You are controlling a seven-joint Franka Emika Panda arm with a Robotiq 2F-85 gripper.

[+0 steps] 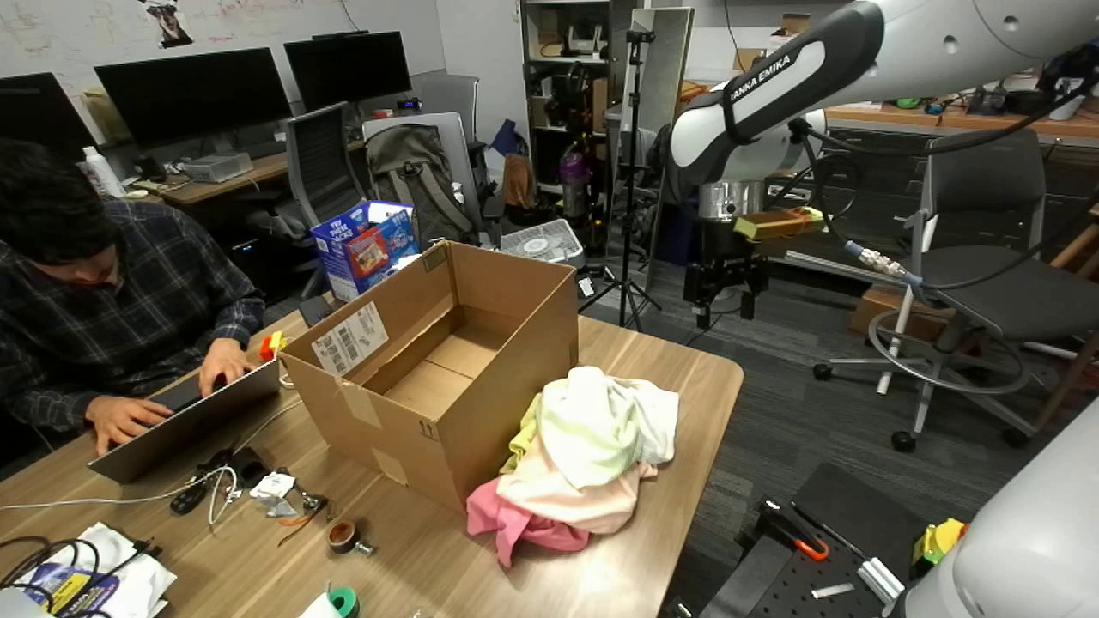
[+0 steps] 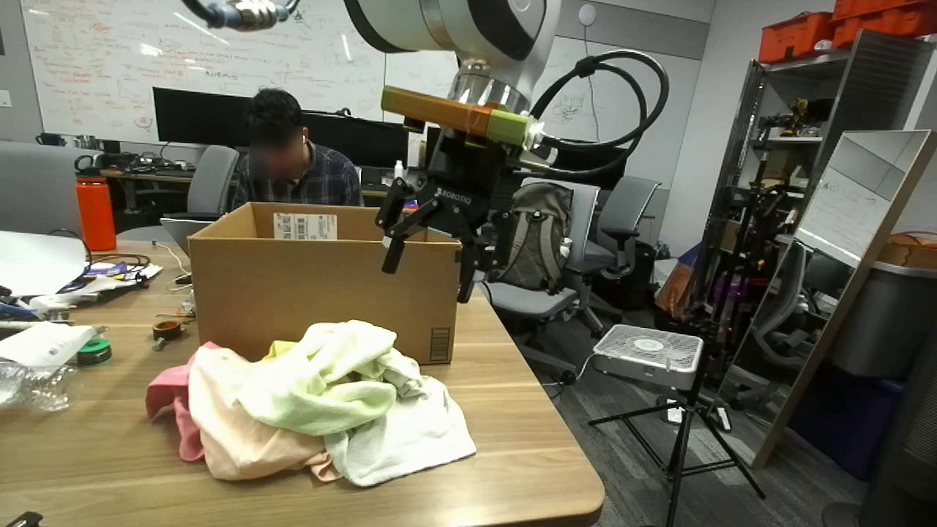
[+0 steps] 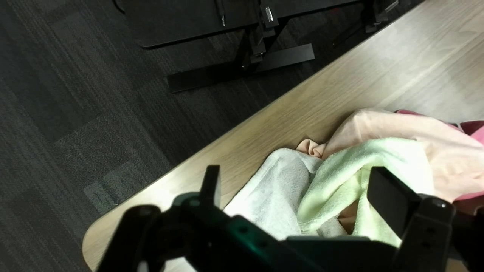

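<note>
A crumpled heap of cloths lies on the table beside the cardboard box: a pale green cloth (image 1: 582, 412) on top, a peach cloth (image 2: 228, 413), a pink cloth (image 1: 525, 525), a white cloth (image 2: 400, 443) and a bit of yellow cloth (image 1: 523, 433). The box (image 1: 505, 402) stands open at the top, and the part of its floor in view is bare. My gripper (image 2: 427, 285) hangs in the air, above table height. Its fingers are spread with nothing between them. In the wrist view the gripper has the white and green cloths below, well apart from it.
A person with a laptop (image 1: 196, 417) sits on the box's far side. Cables, a brown tape roll (image 1: 343, 536) and a green spool (image 2: 94, 351) lie on the table. The table's rounded corner (image 2: 571, 492) is bare. A tripod (image 1: 631, 185) stands behind.
</note>
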